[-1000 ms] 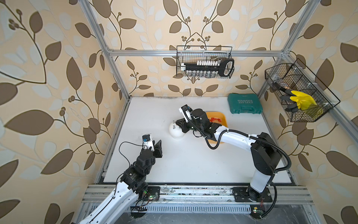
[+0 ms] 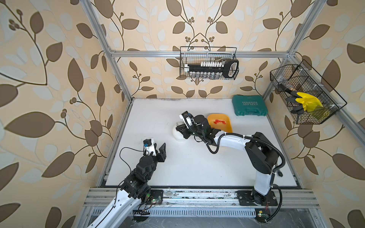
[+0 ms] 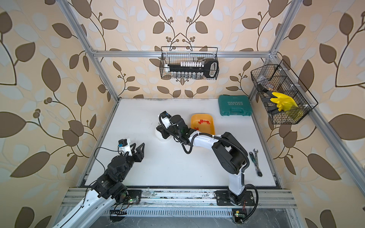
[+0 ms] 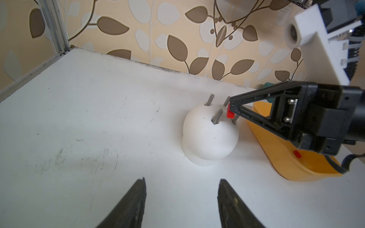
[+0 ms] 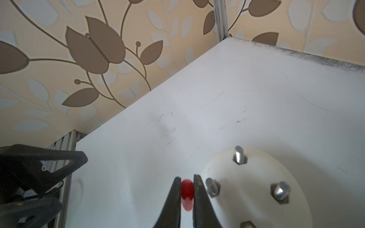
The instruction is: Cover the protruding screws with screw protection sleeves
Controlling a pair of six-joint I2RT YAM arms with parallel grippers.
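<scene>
A white dome (image 4: 209, 133) stands on the table with several bare metal screws sticking up, among them a front screw (image 4: 217, 116) and a rear-left screw (image 4: 209, 100). My right gripper is shut on a red sleeve (image 5: 187, 189), held over the dome's edge. In the right wrist view the sleeve appears left of the nearest screw (image 5: 212, 186), apart from it; in the left wrist view it hangs just right of the front screw. My left gripper is open and empty, some way from the dome at the table's left front.
An orange tray (image 4: 289, 171) with red sleeves (image 2: 219, 121) is right of the dome, partly under the right arm. A green case (image 2: 249, 105) lies at the back right. Tools (image 3: 255, 162) lie at the right edge. The table's front middle is clear.
My right gripper has moved left and slightly toward the front over the dome with the sleeve. The left arm has shifted slightly downward.
</scene>
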